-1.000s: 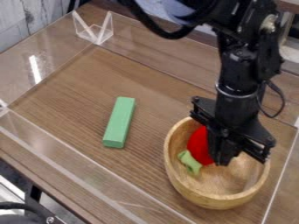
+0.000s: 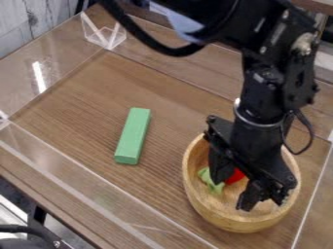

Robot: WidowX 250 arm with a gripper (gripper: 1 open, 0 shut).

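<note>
My black gripper [image 2: 255, 163] reaches down from the top right into a round wooden bowl [image 2: 208, 209] at the lower right. A red object [image 2: 235, 175] and a green object [image 2: 211, 180] in the bowl are partly hidden behind it. The gripper's fingertips are hard to make out against its dark body.
A green bar [image 2: 132, 135] lies on the wooden table [image 2: 78, 126] left of the bowl. A clear plastic item [image 2: 104, 29] stands at the back left. The middle and left of the table are mostly clear.
The gripper has come lower and toward the front of the bowl over the last second, now covering more of the red object. The green bar has not moved.
</note>
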